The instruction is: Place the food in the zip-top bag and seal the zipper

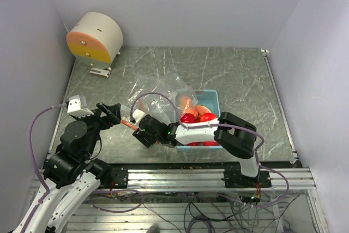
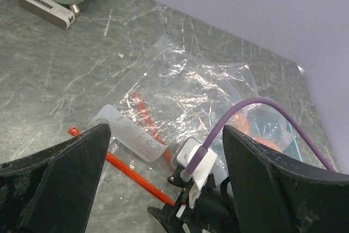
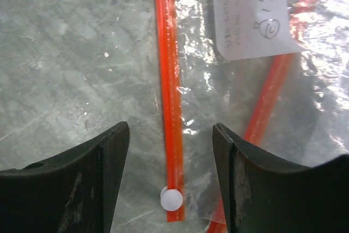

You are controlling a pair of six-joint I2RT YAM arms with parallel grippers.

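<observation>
The clear zip bag point(image 1: 158, 88) lies flat on the grey table, overlapping the blue bin. Its red zipper strip point(image 3: 170, 80) runs beneath my right gripper point(image 1: 140, 136), which hovers open over the slider end point(image 3: 171, 199), nothing between its fingers; a white label point(image 3: 251, 20) lies on the bag. My left gripper point(image 1: 112, 110) is open above the table left of the bag, the strip visible between and beyond its fingers in the left wrist view. Red and peach food point(image 1: 208, 117) sits in the blue bin point(image 1: 214, 95), partly hidden by my right arm.
A rounded cream cabinet point(image 1: 97, 31) with coloured front stands at the back left, a small grey-white object point(image 1: 100, 72) before it. The table's back and right are clear. Walls border it on both sides.
</observation>
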